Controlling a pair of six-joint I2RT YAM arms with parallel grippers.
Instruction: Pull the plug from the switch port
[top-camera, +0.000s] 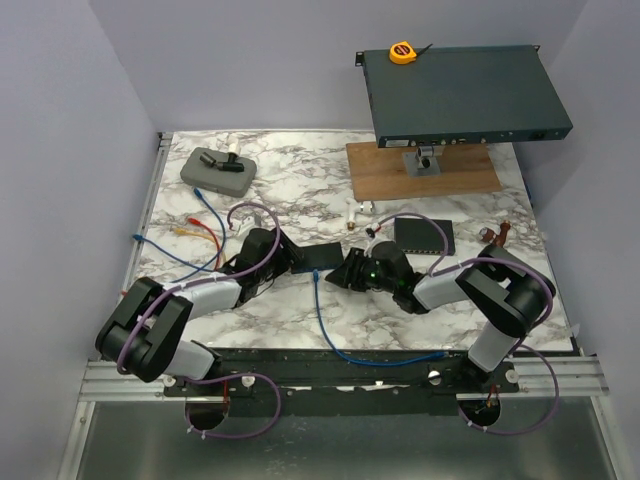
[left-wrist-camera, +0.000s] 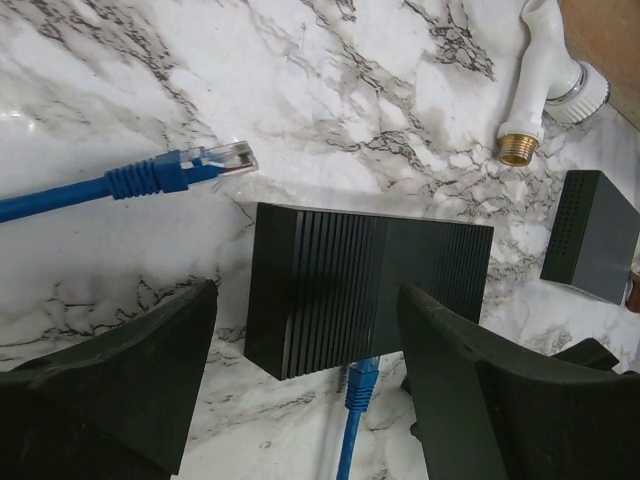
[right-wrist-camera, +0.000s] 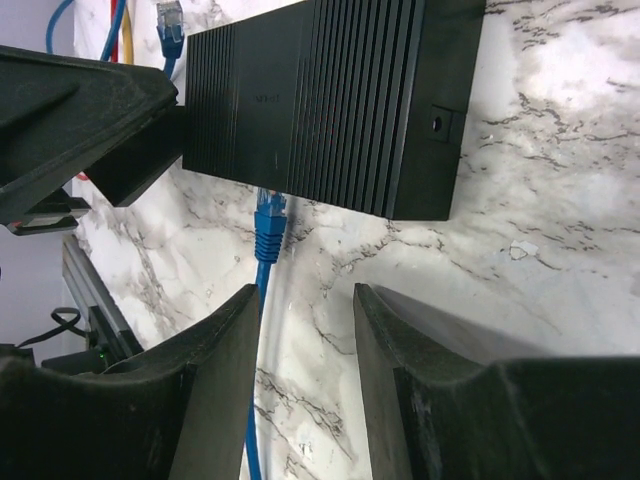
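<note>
A black ribbed switch (left-wrist-camera: 350, 280) lies flat at the middle of the marble table. A blue cable's plug (right-wrist-camera: 269, 225) sits at the switch's front edge, its cord running toward the table's front. My left gripper hovers above the switch's left part, open, fingers apart with nothing held. My right gripper is low at the right of the plug, in front of the switch, open with nothing between its fingers.
Loose blue, red and yellow cables lie at the left. A white pipe fitting (left-wrist-camera: 540, 80), a second black box (top-camera: 424, 236) and a rack unit (top-camera: 466, 90) on a wooden board are behind and to the right.
</note>
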